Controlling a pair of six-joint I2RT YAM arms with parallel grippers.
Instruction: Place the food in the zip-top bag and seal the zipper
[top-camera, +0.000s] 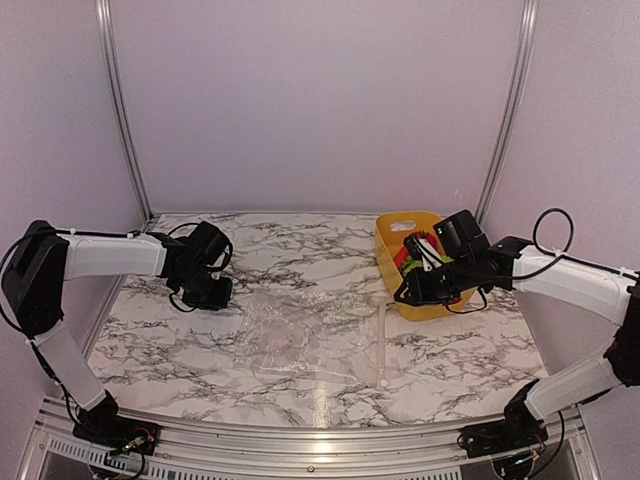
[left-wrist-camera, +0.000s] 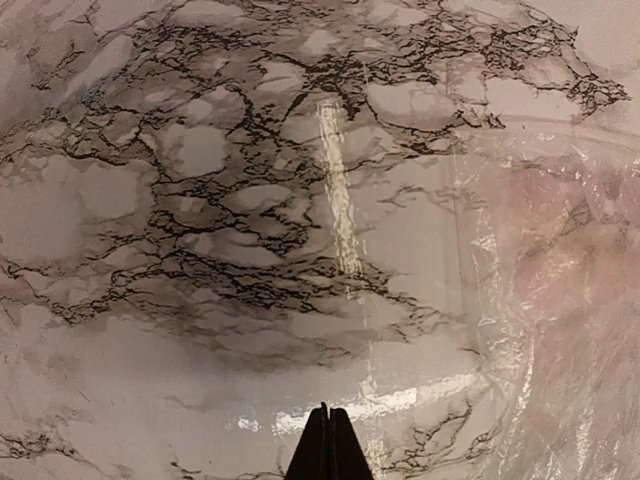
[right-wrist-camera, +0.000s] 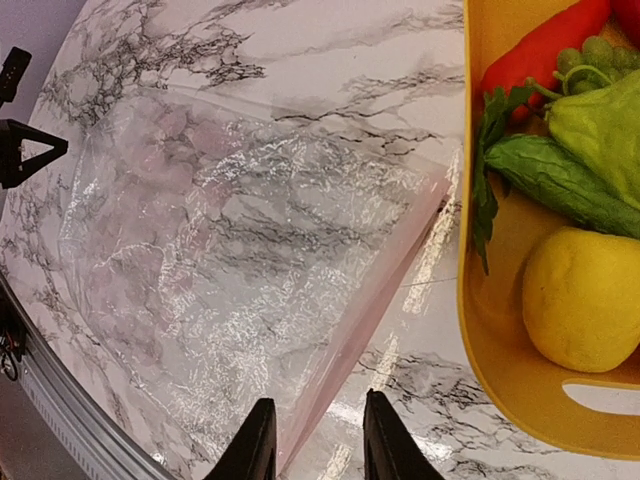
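The clear zip top bag (top-camera: 310, 335) lies flat and empty-looking on the table, its pink zipper strip (right-wrist-camera: 375, 290) facing the orange bin. My left gripper is shut with nothing between its fingers. In the left wrist view the bag's left edge (left-wrist-camera: 500, 330) runs to the right of those fingers, apart from them. My right gripper stands open above the zipper side, nothing held. Food fills the bin: a red pepper (right-wrist-camera: 545, 55), a green cucumber (right-wrist-camera: 565, 180), a yellow round fruit (right-wrist-camera: 585, 298) and a light green piece (right-wrist-camera: 600, 130).
The orange bin (right-wrist-camera: 468, 300) stands at the right, close beside the bag's zipper end. Bare marble table (top-camera: 280, 245) stretches behind the bag and to its left. A metal rail (top-camera: 310, 430) borders the front.
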